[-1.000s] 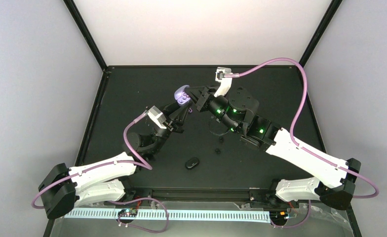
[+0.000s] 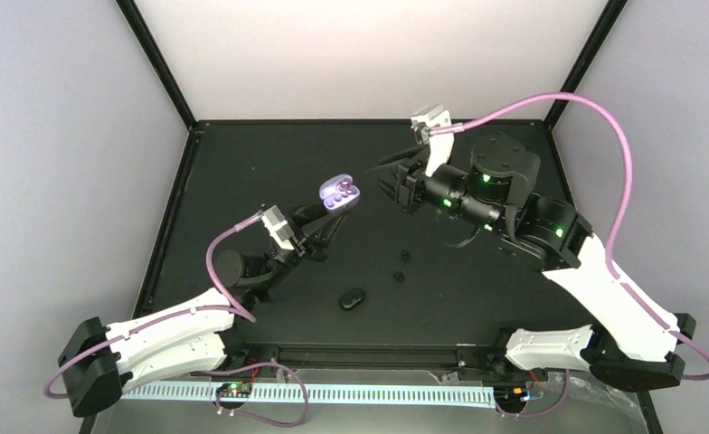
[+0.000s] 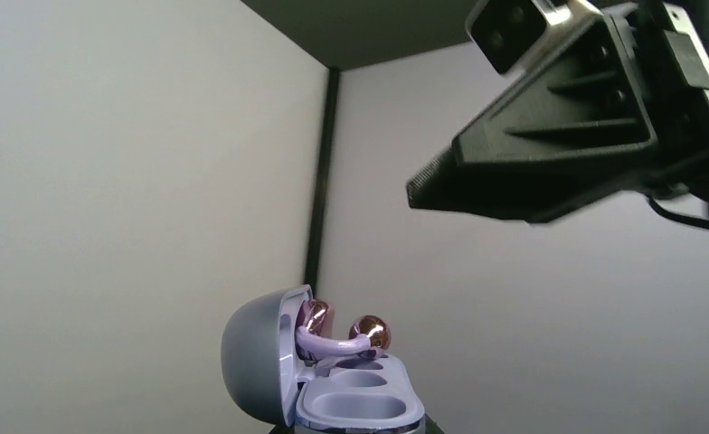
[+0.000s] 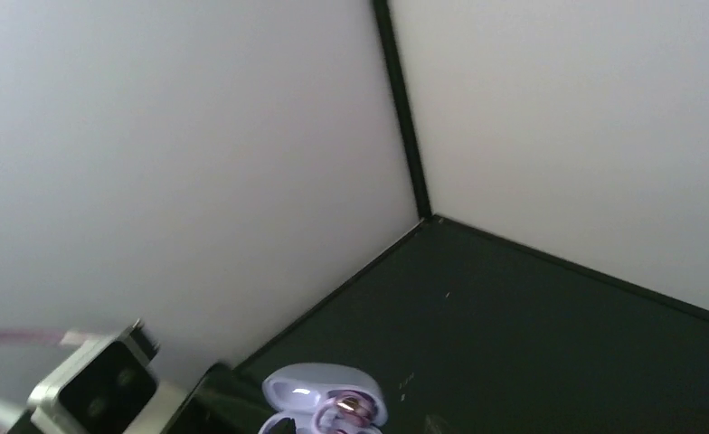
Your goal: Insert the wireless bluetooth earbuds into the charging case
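Note:
The lavender charging case (image 2: 340, 193) is held up over the mat with its lid (image 3: 259, 354) swung open. My left gripper (image 2: 329, 215) is shut on the case from below; its fingers are mostly hidden in the left wrist view. One clip-shaped earbud with rose-gold ends and a lavender bow (image 3: 331, 346) sits at the far end of the case, near the lid. The nearer hollows (image 3: 360, 407) look empty. Whether the earbud is fully seated cannot be told. My right gripper (image 2: 378, 179) stands open to the right of the case, apart from it, with nothing seen between its fingers.
A small black oval object (image 2: 352, 298) and two little black pieces, one of them a dark bit (image 2: 405, 256), lie on the black mat (image 2: 269, 163). Pale walls close in the back and sides. The back of the mat is clear.
My right gripper has drawn away from the case to the right, its fingers now apart. The left gripper and case have shifted slightly, now lower in the top view.

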